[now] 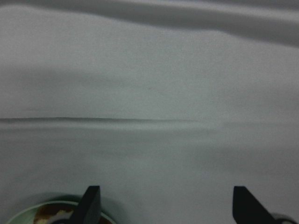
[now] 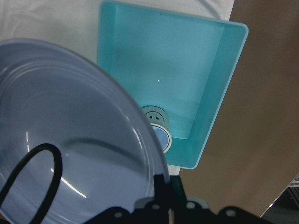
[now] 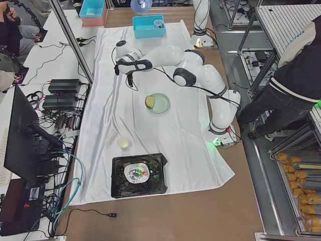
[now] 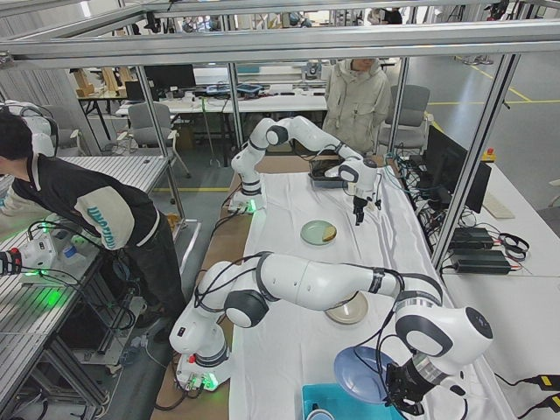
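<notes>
A blue plate [image 2: 70, 130] is held at its rim by my right gripper, which is shut on it, raised beside and partly over a turquoise bin [image 2: 196, 70]. Inside the bin lies a small cup [image 2: 159, 135] with a smiley face. My left gripper stands open above the white cloth, nothing between its fingers. A green plate [image 3: 163, 105] with a yellow food piece [image 3: 150, 102] rests mid-table, near the left arm. In the right camera view a beige plate [image 4: 348, 311] lies partly hidden behind the right arm.
Toward the near end of the cloth are a black tray [image 3: 120, 186] with a patterned dish [image 3: 137, 172], a cream cup [image 3: 123, 143] and a pale narrow item [image 3: 112, 137]. A monitor and cables line the left side; a person stands at the right.
</notes>
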